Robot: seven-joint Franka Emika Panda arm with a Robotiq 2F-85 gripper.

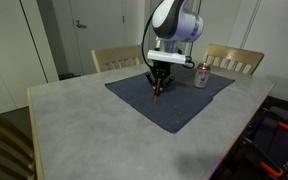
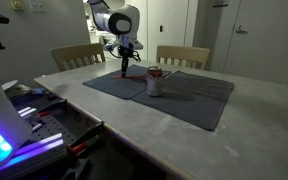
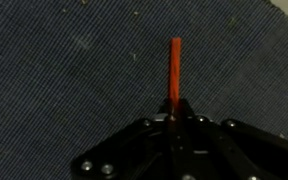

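Note:
My gripper is shut on a thin red-orange stick, which juts out ahead of the fingers over dark ribbed cloth in the wrist view. From the first exterior view, the gripper points down above the dark mat, and the stick shows as a small red mark below it. Whether the stick's tip touches the mat, I cannot tell. A can-like container, reddish at the top, stands on the mat's cloth in the second exterior view, apart from the gripper.
The pale table is bare to the left of the mat in the first exterior view. Wooden chairs stand along its far side. A black arm-like fixture is at the near edge in the second exterior view.

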